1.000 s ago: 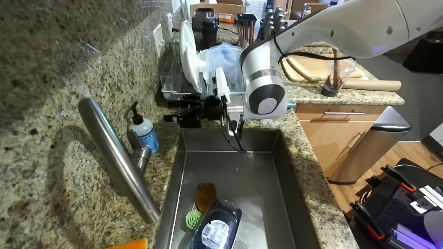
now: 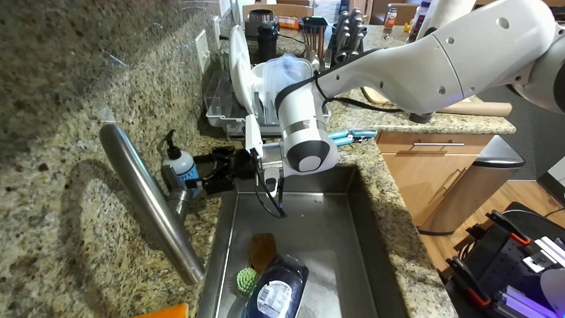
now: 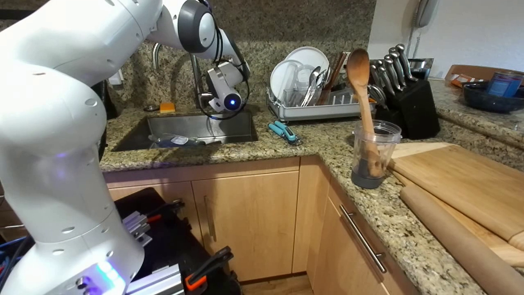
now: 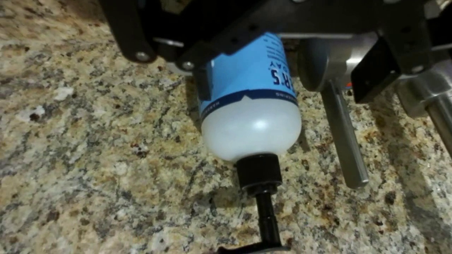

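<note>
A pump soap bottle (image 2: 182, 161) with a blue label, white shoulders and a black pump stands upright on the counter between the wall and the sink. My gripper (image 2: 193, 172) reaches it from the sink side. It is open, its fingers spread to either side of the bottle. In the wrist view the bottle (image 4: 254, 122) lies between the fingers of my gripper, close against the left one, with a wide gap to the right finger (image 4: 375, 72). Whether the left finger touches the bottle I cannot tell.
Right beside the bottle stands the faucet (image 2: 151, 204), its metal lever (image 4: 347, 139) close to the right finger. The sink (image 2: 323, 233) holds a dark bottle (image 2: 278, 289), a green scrubber (image 2: 246, 280) and a brown wooden piece (image 2: 262, 251). Behind is a dish rack (image 2: 225, 119).
My arm has moved left and toward the exterior camera, bringing the gripper from beyond the sink's far corner to the soap bottle. The bottle stands in the same place.
</note>
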